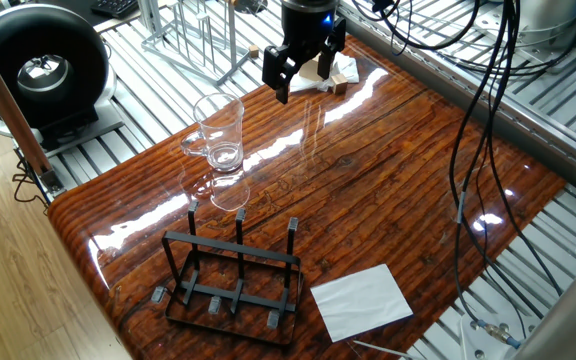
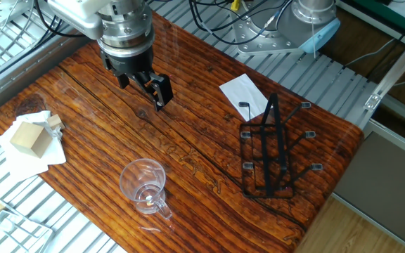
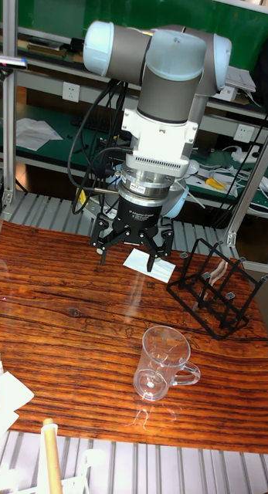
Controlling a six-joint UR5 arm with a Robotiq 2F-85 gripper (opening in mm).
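Note:
A clear cup with a handle (image 2: 145,184) stands upright on the glossy wooden table; it also shows in exterior view 1 (image 1: 224,140) and exterior view 3 (image 3: 161,362). The black cup rack (image 1: 233,290) is on the table, with several upright prongs, apart from the cup. Above the table hangs my black gripper (image 3: 127,258), pointing down. Its two fingers are spread wide with nothing between them. In exterior view 2 the gripper (image 2: 143,95) is clear of both the cup and the rack.
Beside the rack lies a white sheet (image 1: 362,302). Wooden blocks (image 2: 31,139) rest on white paper at a table edge. A wire rack (image 1: 198,40) stands off the table. Black cables (image 1: 468,150) hang by the arm. The table's middle is bare.

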